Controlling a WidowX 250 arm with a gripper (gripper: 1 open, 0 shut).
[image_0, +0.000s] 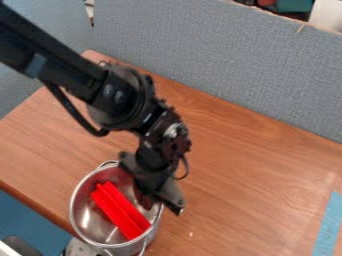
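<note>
A steel pot (94, 230) stands at the front left of the wooden table, with a long red object (119, 208) lying inside it. My gripper (168, 199) hangs at the pot's right rim, pointing down, partly over the rim. It looks shut, and I see nothing held in it; its tips are dark and hard to make out.
The table (247, 170) is clear to the right and behind the pot. A grey padded wall (227, 60) runs along the back. A blue strip (327, 222) lies at the right edge.
</note>
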